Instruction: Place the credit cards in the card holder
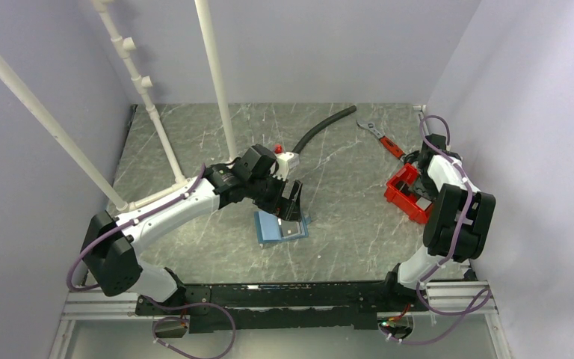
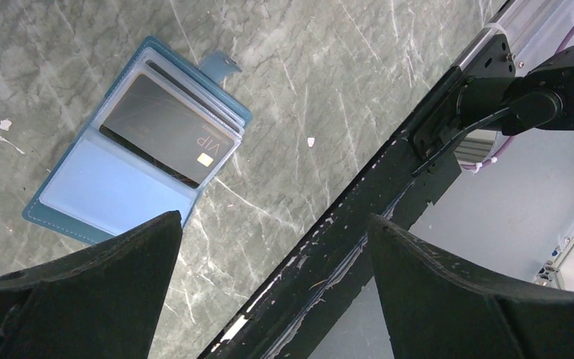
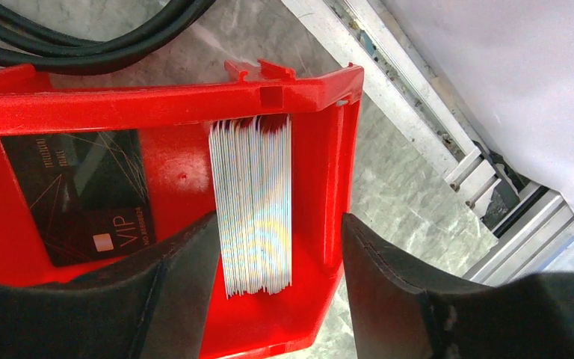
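The blue card holder (image 2: 119,176) lies unfolded on the table, with a dark VIP card (image 2: 161,127) in its pocket side. Above it my left gripper is open and empty. At the table's right side stands a red bin (image 3: 318,194). In the right wrist view a stack of cards (image 3: 254,209) stands on edge in it, and a black VIP card (image 3: 82,194) lies flat to the stack's left. My right gripper is over the bin, its fingers apart on either side of the stack; no card is gripped.
A wrench (image 1: 381,138) with a red handle and a black hose (image 1: 325,127) lie toward the back. Black cables (image 3: 90,48) run beside the bin. White pipes (image 1: 213,75) stand on the left. The table between the card holder and the bin is clear.
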